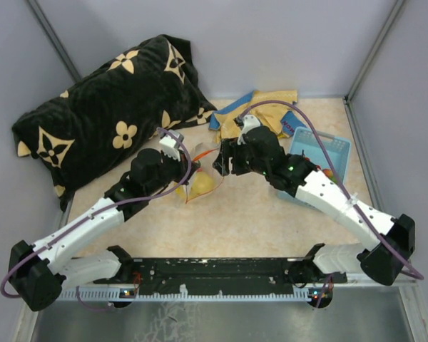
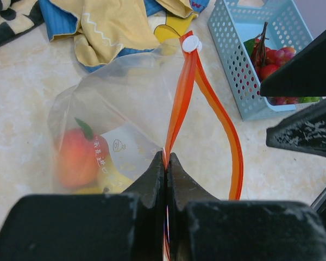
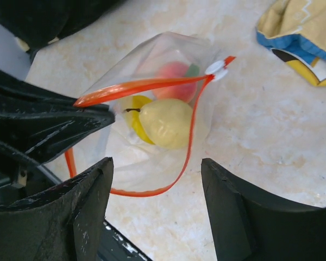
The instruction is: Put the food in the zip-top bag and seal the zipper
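The clear zip bag stands with its orange-edged mouth spread open. My left gripper is shut on the bag's orange rim. Inside lie a pale yellow pear-like fruit, a yellow banana-like piece and a red peach-like fruit with a green leaf. A white slider sits at the far corner of the mouth. Just right of the bag, my right gripper has its fingers apart with nothing between them.
A blue basket at the right holds several red fruits and greens, partly hidden by my right arm. Behind the bag lies a yellow and blue cloth. A black patterned cushion fills the back left. Front table is clear.
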